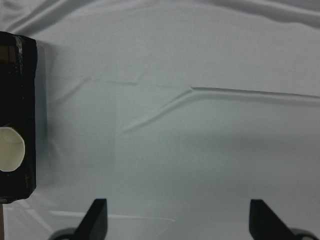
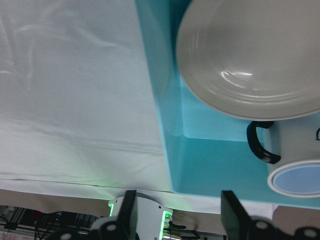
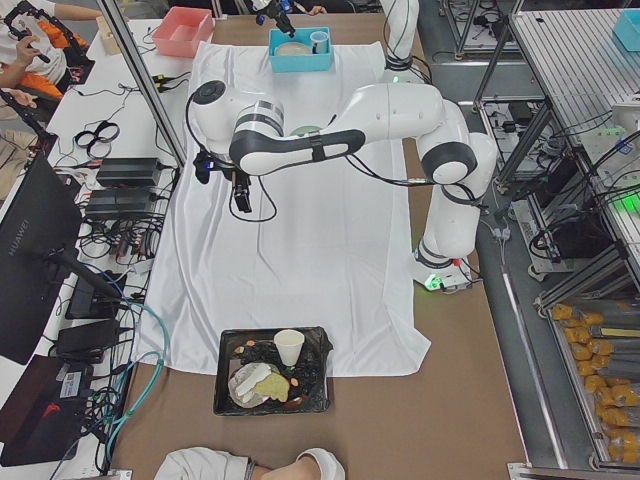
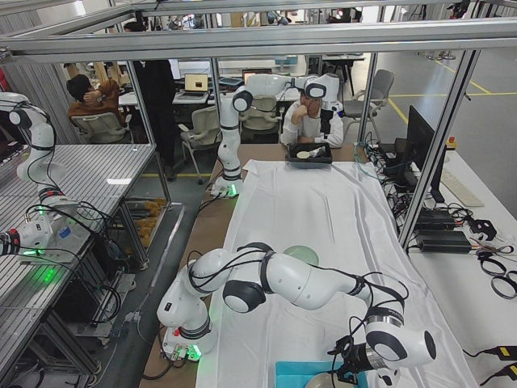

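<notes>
My left gripper [image 3: 240, 200] hangs open over the white cloth, fingers wide apart [image 1: 177, 220] with only cloth beneath. A black tray [image 3: 225, 370] holds a white cup [image 3: 289, 345], a plate and scraps; it is at the left edge of the left wrist view. My right gripper is open above a blue bin [image 2: 205, 170], which holds a beige plate [image 2: 250, 55] and a mug [image 2: 295, 145] with a dark handle. A pale green plate [image 4: 300, 255] lies on the cloth, mostly hidden behind the left arm in the camera left view.
A pink bin [image 3: 183, 30] stands on the side table beside cables, a monitor [image 3: 30, 260] and scissors. A person sits at the tray's end. The middle of the cloth [image 3: 280, 270] is clear.
</notes>
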